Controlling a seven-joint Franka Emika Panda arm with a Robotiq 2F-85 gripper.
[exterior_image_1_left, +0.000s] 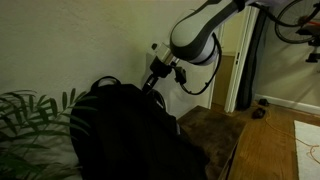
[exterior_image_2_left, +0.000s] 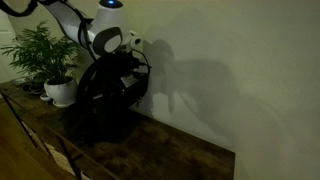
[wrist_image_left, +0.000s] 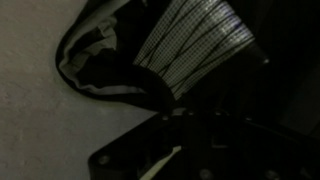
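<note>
A black backpack (exterior_image_1_left: 125, 130) stands slumped on the wooden surface against the wall, its top loop (exterior_image_1_left: 106, 79) upright. At the right side of its top, my gripper (exterior_image_1_left: 152, 84) points down and is shut on the bag's dark fabric. The second exterior view shows the backpack (exterior_image_2_left: 95, 105) beneath the arm, the gripper partly lost against it. From the wrist, an opening of the bag with a light checked lining (wrist_image_left: 195, 45) lies just beyond the gripper. Darkness hides the fingertips and exactly which part of the fabric is between them.
A leafy plant (exterior_image_2_left: 45, 48) in a white pot (exterior_image_2_left: 62, 93) stands beside the bag. The wall (exterior_image_2_left: 230, 70) rises close behind. The dark wooden top (exterior_image_2_left: 180, 155) is bare on the bag's other side.
</note>
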